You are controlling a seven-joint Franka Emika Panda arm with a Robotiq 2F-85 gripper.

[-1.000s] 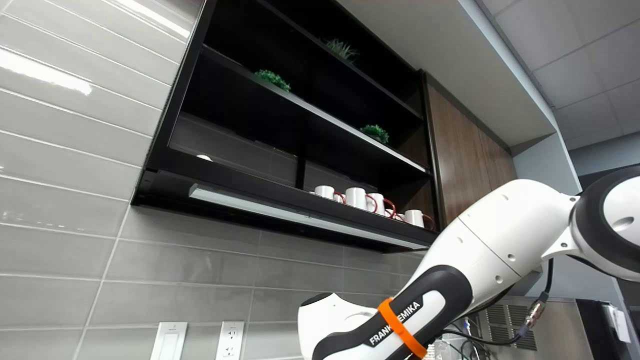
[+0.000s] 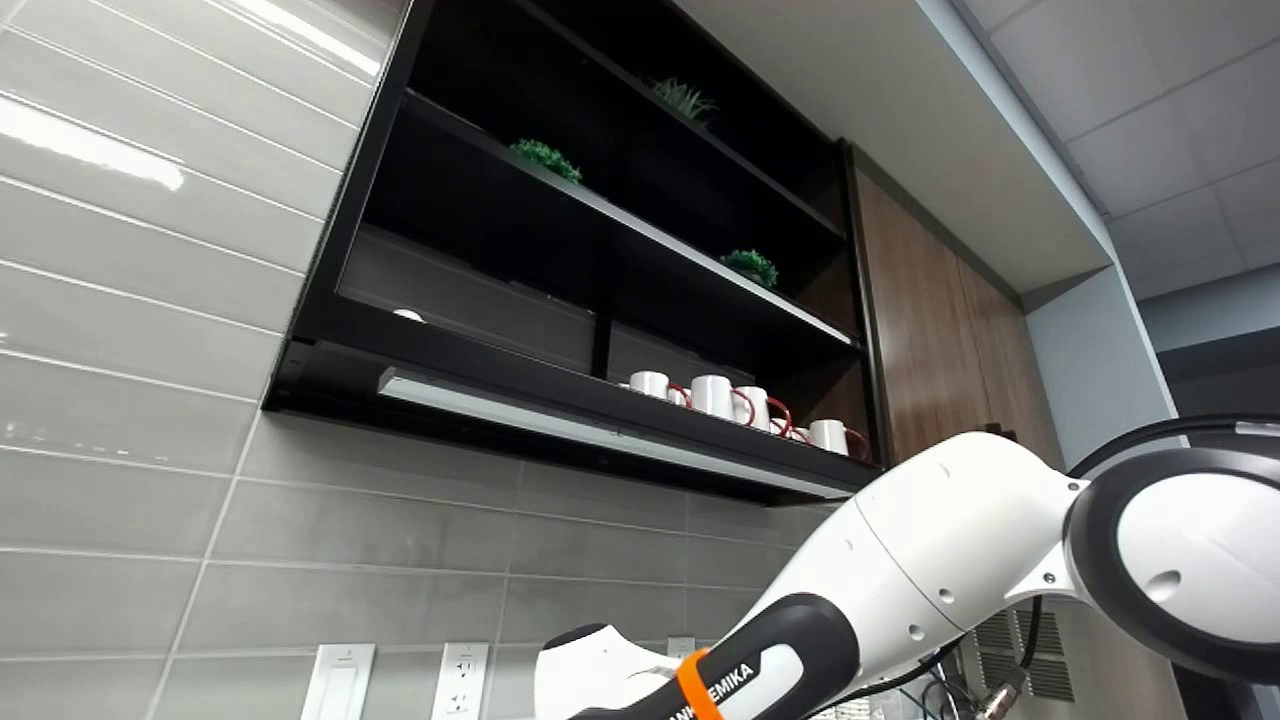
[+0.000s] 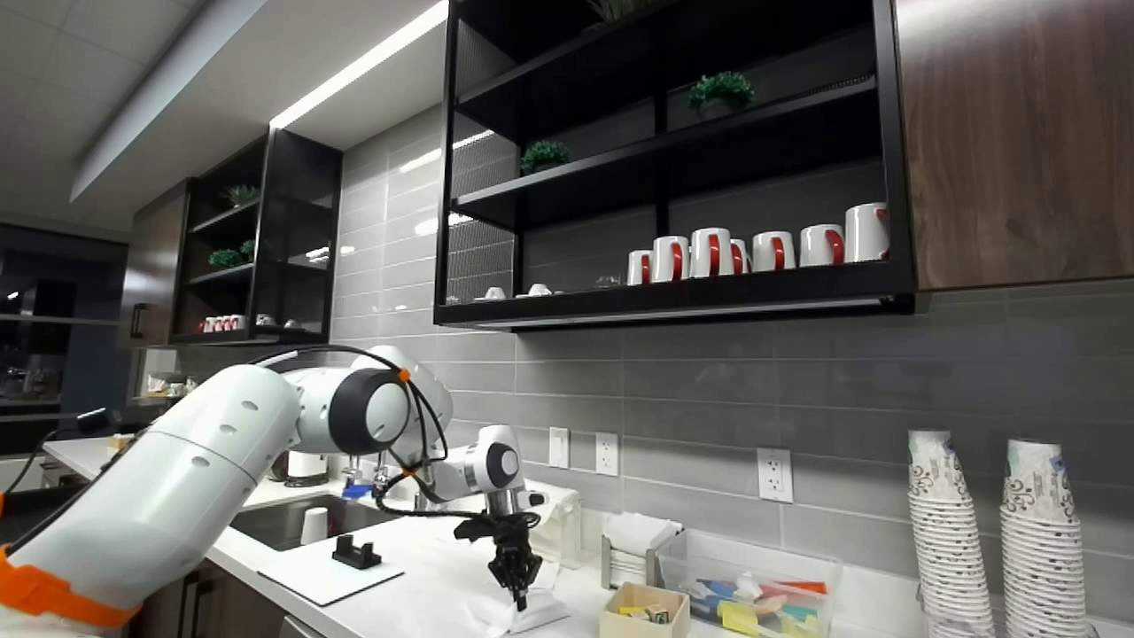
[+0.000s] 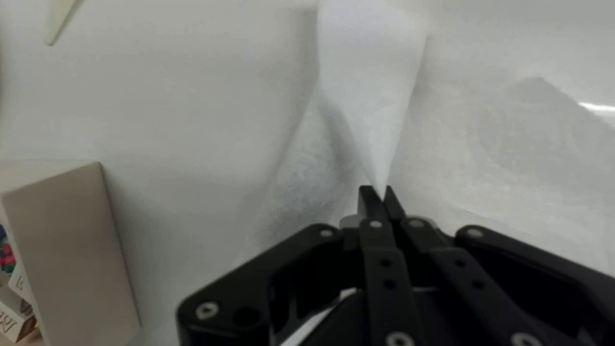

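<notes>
In the wrist view a thin white sheet (image 4: 369,75), tissue or cloth, gathers to a point at the tips of my gripper. The black fingers are pressed together with its pinched end between them. Above and to the left of the tips, the sheet spreads out as a folded strip over the white counter. Exterior view 2 has the gripper (image 3: 520,602) pointing down just over the counter, with white material (image 3: 537,615) beneath it. Only the arm (image 2: 948,528) shows in exterior view 1; the gripper is out of frame there.
Close to the gripper stands a beige box (image 3: 644,613) with small items inside. Behind it are a napkin holder (image 3: 638,548) and a clear bin (image 3: 749,579). Stacked paper cups (image 3: 946,542) stand farther right. A white board (image 3: 330,569) lies left, by the sink.
In exterior view 1 the arm has moved down and to the left. The shelf and its mugs are unchanged.
</notes>
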